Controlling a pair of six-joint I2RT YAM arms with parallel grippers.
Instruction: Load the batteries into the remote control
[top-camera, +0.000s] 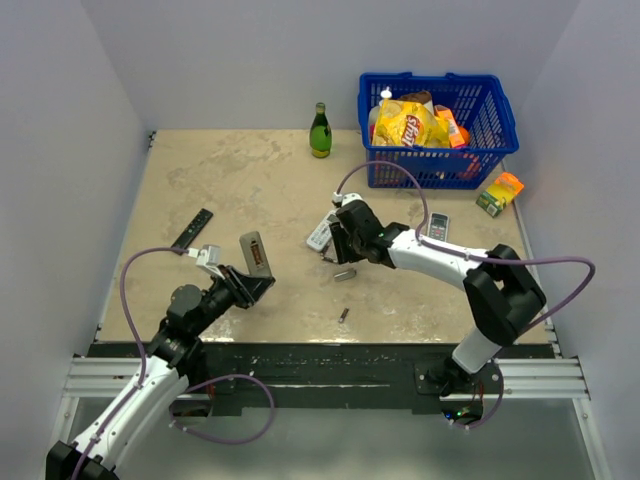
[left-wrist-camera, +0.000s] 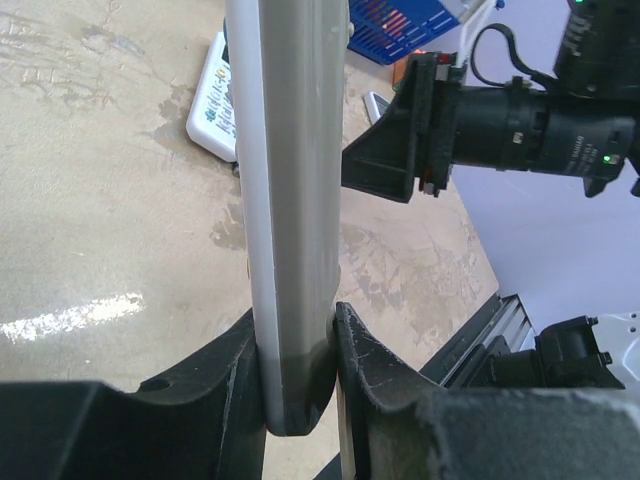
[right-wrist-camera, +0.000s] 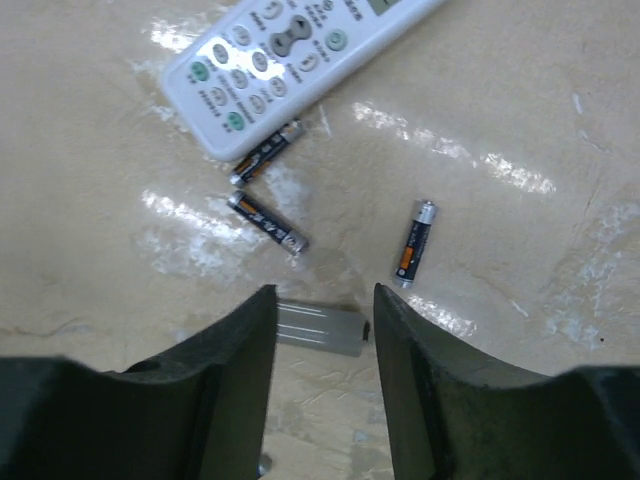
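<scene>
My left gripper (top-camera: 258, 283) is shut on a grey remote (top-camera: 255, 254), held up off the table; it fills the middle of the left wrist view as a long grey body (left-wrist-camera: 290, 200). The right gripper is part open with nothing held between its fingers, above the table. Below its fingertips lies a grey cover piece (right-wrist-camera: 320, 328). Beyond that, one battery (right-wrist-camera: 266, 152) touches a white remote (right-wrist-camera: 290, 60), a second battery (right-wrist-camera: 268, 222) lies nearer, and a third battery (right-wrist-camera: 415, 243) is off to the right. Another battery's small end peeks out by the left finger.
A black remote (top-camera: 192, 229) lies on the left, and a grey-white handset (top-camera: 437, 227) on the right. Toward the back stand a green bottle (top-camera: 320, 135) and a blue basket (top-camera: 436, 160) of groceries. A yellow-orange pack (top-camera: 500, 194) sits right of it. The front left-centre table is bare.
</scene>
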